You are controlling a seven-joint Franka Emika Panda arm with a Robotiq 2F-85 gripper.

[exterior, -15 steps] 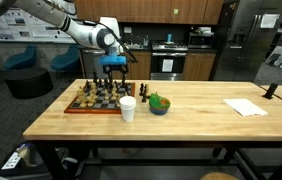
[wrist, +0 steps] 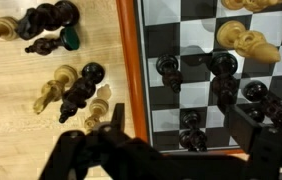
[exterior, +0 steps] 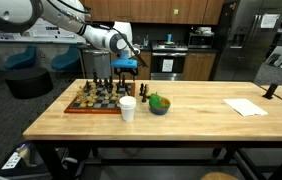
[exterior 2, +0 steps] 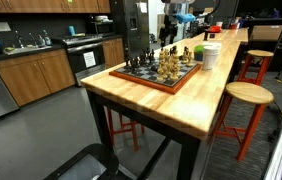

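Observation:
In the wrist view my gripper points down over one edge of the chessboard (wrist: 134,70), its dark fingers spread wide. Nothing is held between them. On the board, dark pieces such as a black pawn (wrist: 168,68) and a taller black piece (wrist: 223,72) stand near a light piece (wrist: 247,42). Off the board on the bare wood lie several loose pieces, among them a black one (wrist: 79,90) and a light one (wrist: 56,88). In exterior view 1, the board (exterior: 93,111) sits at the left of the table, the arm reaching over its far right side.
Right of the board in exterior view 1 stand a white cup (exterior: 128,112) and a bowl (exterior: 159,106) with something green in it. A sheet of paper (exterior: 245,107) lies farther right. The table's middle right is clear.
In exterior view 1 the arm and gripper have shifted right, from above the board toward its far right edge. The board, cup and bowl look unmoved.

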